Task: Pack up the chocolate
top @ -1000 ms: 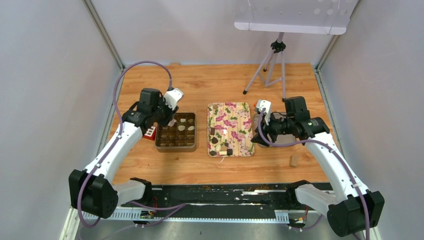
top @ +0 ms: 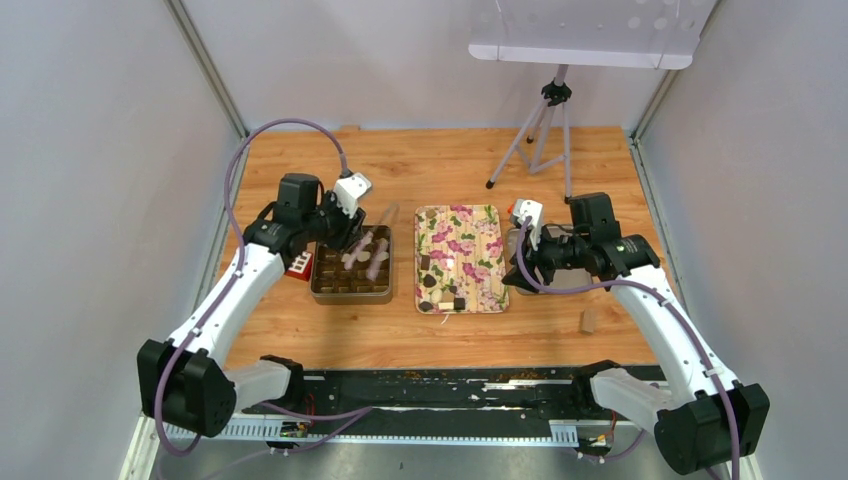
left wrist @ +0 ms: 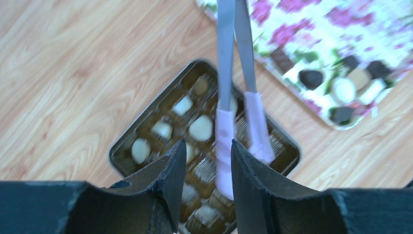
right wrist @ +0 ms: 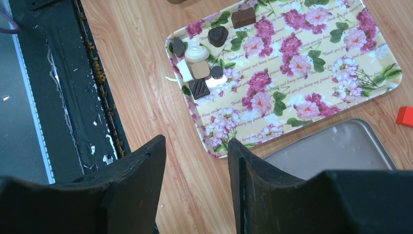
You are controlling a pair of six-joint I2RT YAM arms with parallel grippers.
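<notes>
My left gripper (top: pixel 347 242) hangs open over the divided chocolate box (top: pixel 350 298), its fingers (left wrist: pixel 168 183) apart. Tongs with purple tips (left wrist: pixel 224 151) are over the box in the left wrist view, blurred, one tip behind a finger; the fingers do not grip them. Several compartments hold chocolates, among them a pale piece (left wrist: pixel 200 128); others look empty. Chocolates lie on the floral tray (top: pixel 484 222): a dark piece (right wrist: pixel 217 36), a brown block (right wrist: pixel 243 17), a white round one (right wrist: pixel 197 53) and more. My right gripper stands open and empty at the tray's right side.
A grey metal tray (right wrist: pixel 336 146) lies under the right arm, with a red object (right wrist: pixel 405 116) past it. Beside the box is a red-and-white item (top: pixel 299 266). A small wooden block (top: pixel 588 321) sits at front right. Behind stands a tripod (top: pixel 553 130). Front table centre is clear.
The tongs, earlier mostly hidden under my left gripper, now show blurred across the box, tips spread and handle toward the back right. The left gripper shifted slightly right; the right arm stayed still.
</notes>
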